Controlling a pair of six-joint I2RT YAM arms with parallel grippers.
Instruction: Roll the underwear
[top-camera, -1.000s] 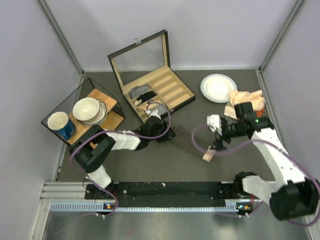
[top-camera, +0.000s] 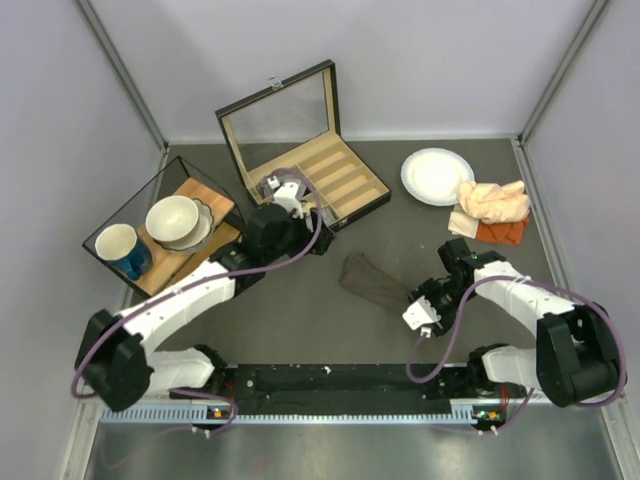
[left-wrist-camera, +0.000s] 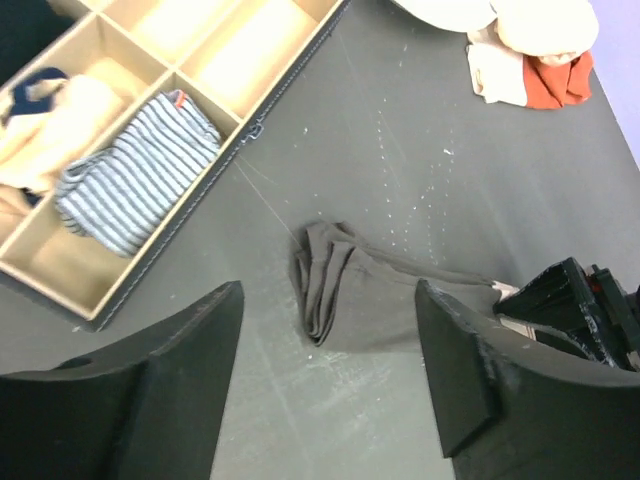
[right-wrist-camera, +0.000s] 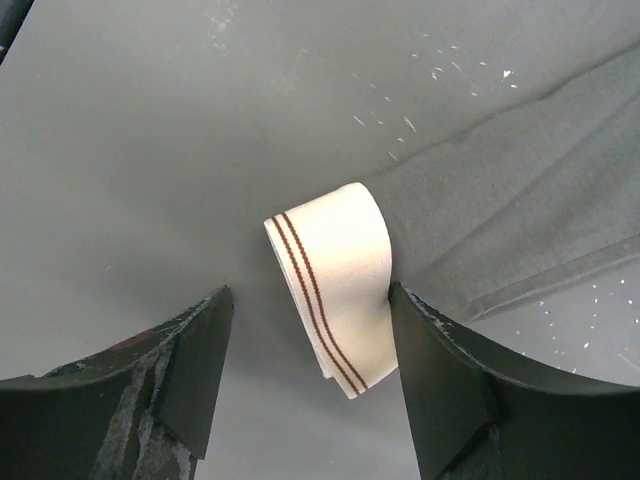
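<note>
The dark grey underwear (top-camera: 372, 282) lies flat as a folded strip on the table, its cream waistband (right-wrist-camera: 340, 265) with brown stripes at the near right end. A crumpled fold (left-wrist-camera: 325, 265) runs across its far end. My left gripper (top-camera: 318, 240) hangs above and to the left of that end, open, with nothing held. Down at the waistband, my right gripper is open; its right finger (right-wrist-camera: 425, 335) overlaps the band's edge in view, while the left finger stands apart on the table side. Whether that finger touches the cloth I cannot tell.
An open divided box (top-camera: 345, 180) with folded clothes, including a striped one (left-wrist-camera: 145, 170), stands behind. At the back right are a white plate (top-camera: 437, 177) and cream and orange cloths (top-camera: 495, 203). A rack with bowls (top-camera: 175, 220) is at left. Front table is clear.
My left gripper has left the far end of the underwear, moving up and left. The right gripper has come down and left onto the waistband end. The cloth lies about where it was.
</note>
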